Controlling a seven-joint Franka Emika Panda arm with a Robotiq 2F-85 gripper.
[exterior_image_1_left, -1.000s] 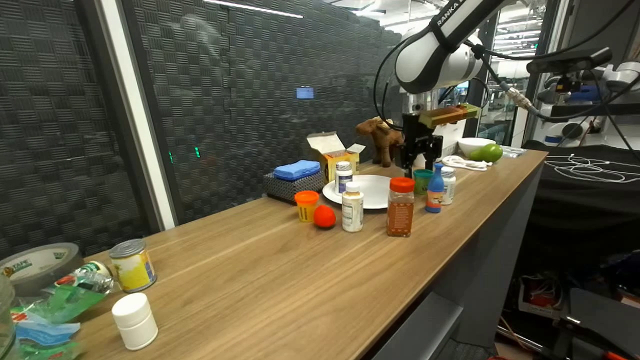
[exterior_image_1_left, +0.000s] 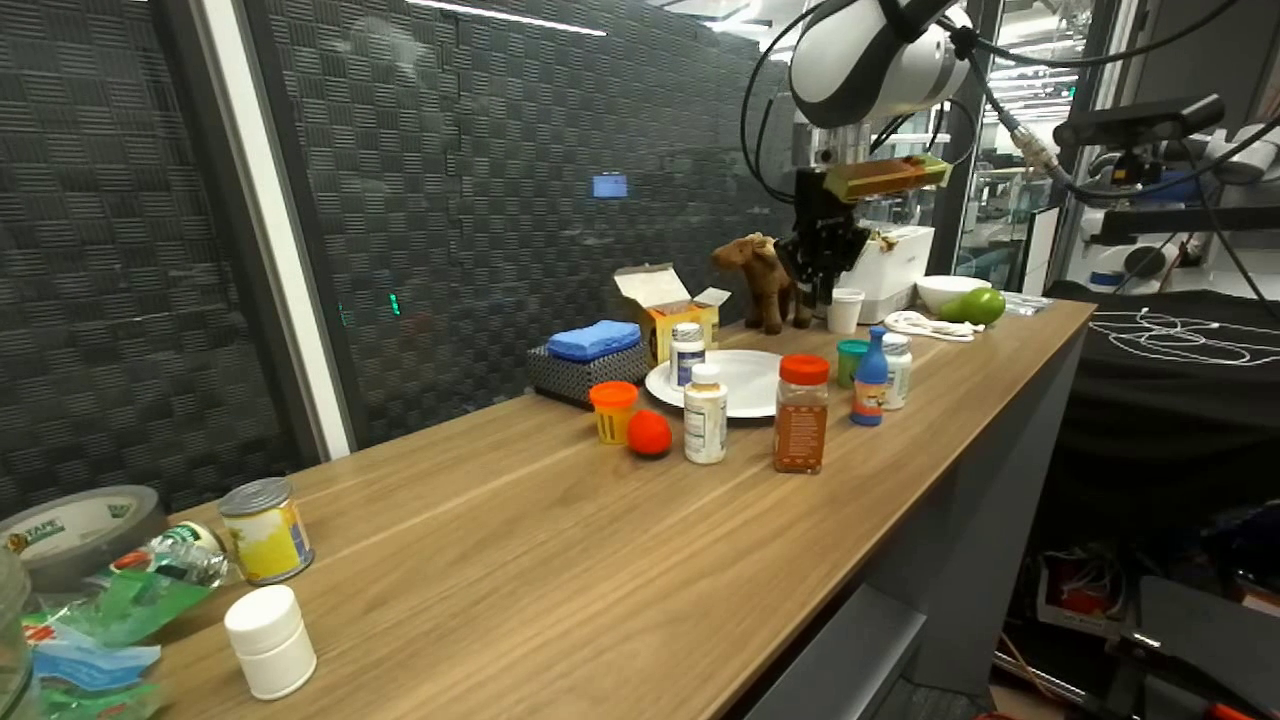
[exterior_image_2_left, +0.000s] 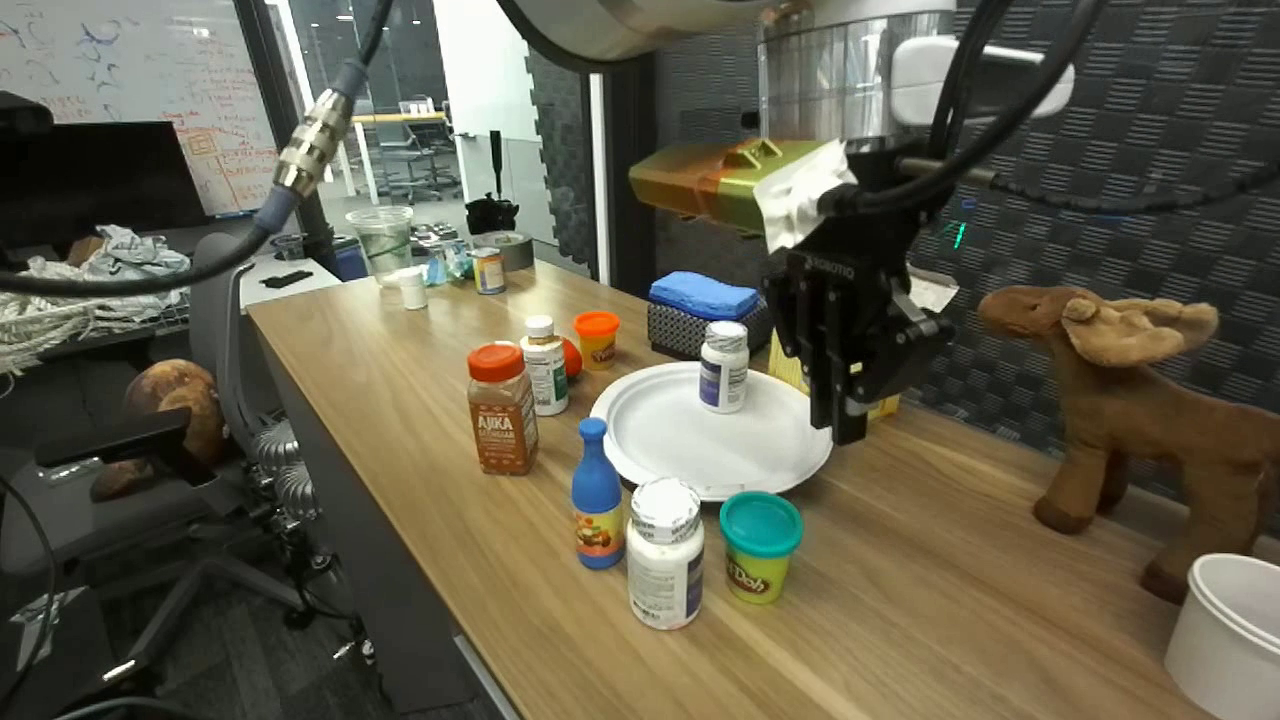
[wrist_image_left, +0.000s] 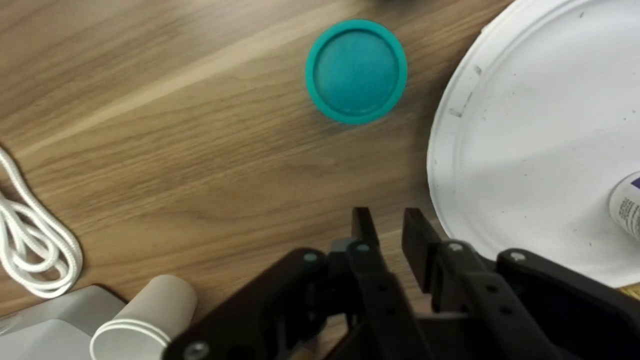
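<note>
My gripper is partly open, its two black fingers a small gap apart with bare wood showing between them. In the second exterior view the gripper (exterior_image_2_left: 837, 422) hangs above the counter, near the plate's wall-side edge. The teal-lidded Play-Doh tub (exterior_image_2_left: 761, 546) stands upright between the plate and the front of that view. Seen from the wrist, its round teal lid (wrist_image_left: 356, 72) lies clear of the fingers, left of the plate. A white plate (exterior_image_2_left: 654, 462) carries an upright white pill bottle (exterior_image_2_left: 723, 370).
Close by the teal tub stand a white bottle (exterior_image_2_left: 666, 564) and a blue bottle (exterior_image_2_left: 596, 498). An Ajika jar (exterior_image_1_left: 801, 420), orange tub (exterior_image_1_left: 613, 414) and red ball (exterior_image_1_left: 649, 433) are farther off. A plush moose (exterior_image_2_left: 1116, 396) and paper cup (wrist_image_left: 147, 318) flank the wall side. The counter's left stretch is mostly clear.
My gripper has risen and moved left in the first exterior view, away from above the teal tub. The tub appears slightly farther right.
</note>
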